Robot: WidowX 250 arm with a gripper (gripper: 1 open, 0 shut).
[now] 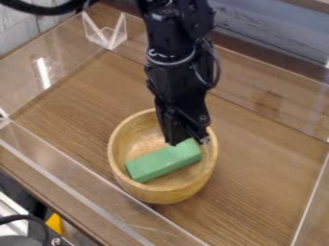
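A wooden bowl (138, 188) sits on the tabletop in the centre-lower part of the camera view. Inside it lies a green block (162, 162), tilted diagonally. My black gripper (178, 128) hangs from above, tip down, over the back right of the bowl, just beside the block's upper right end. Its fingers look closed; whether they touch the block is hidden.
The wooden table (264, 186) is clear to the left and right of the bowl. A clear plastic object (106, 29) stands at the back left. A small yellow item (54, 222) and a dark cable lie off the front left edge.
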